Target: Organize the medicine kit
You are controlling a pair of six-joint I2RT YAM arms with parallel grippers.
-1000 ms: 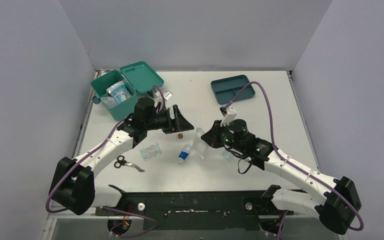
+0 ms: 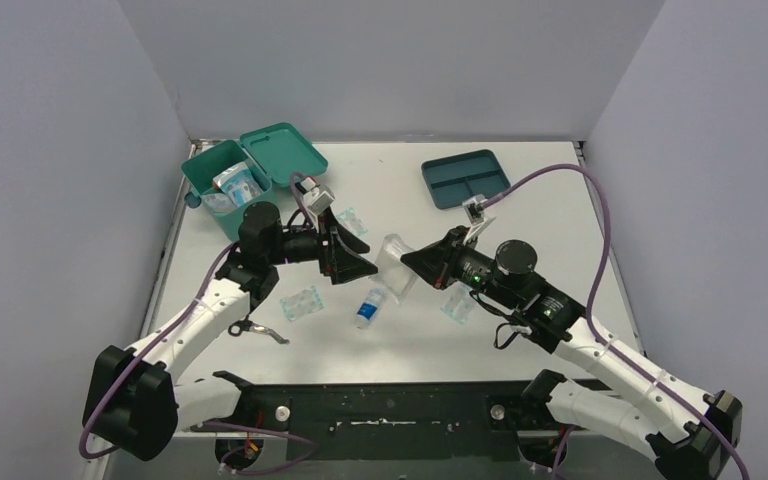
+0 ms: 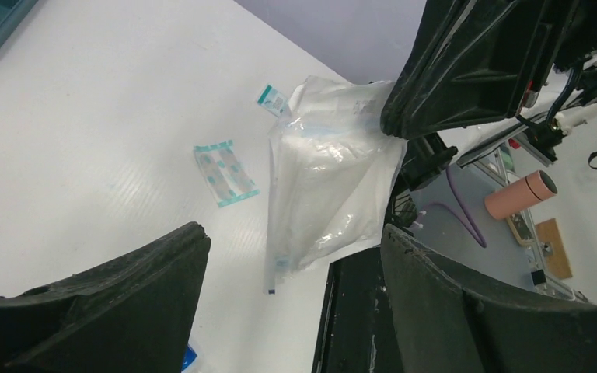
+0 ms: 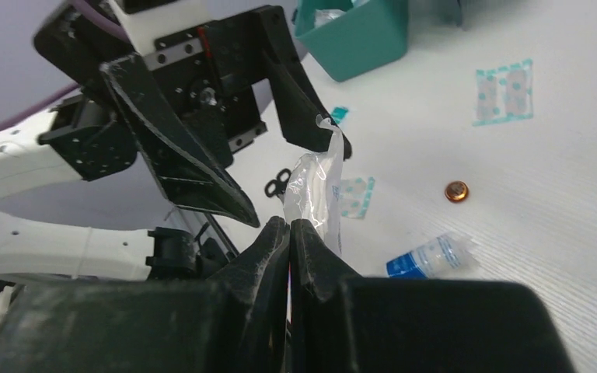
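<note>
A clear plastic bag with white contents (image 2: 392,265) hangs above the table, its top edge pinched by my right gripper (image 2: 406,258), which is shut. In the left wrist view the bag (image 3: 330,171) appears beyond my left gripper, whose fingers stand apart with nothing gripped. From the right wrist view, the bag (image 4: 319,190) hangs near the open left fingers. A green box (image 2: 210,163) at the far left contains packets; its lid part (image 2: 285,150) lies folded open. Beneath the grippers rests a blue-and-white bottle (image 2: 368,312). A coppery round item (image 4: 456,192) lies near it.
Blister-like packets lie flat, one at the left (image 2: 302,303), another below my right gripper (image 2: 457,305). Scissors (image 2: 272,333) rest at the front left, partly behind the left arm. An empty dark green tray (image 2: 440,172) sits at the back right, with clear table around it.
Both grippers have turned, and the bag now shows its broad face to the top view. The left gripper shifted slightly left and covers the round item. The right arm swung outward.
</note>
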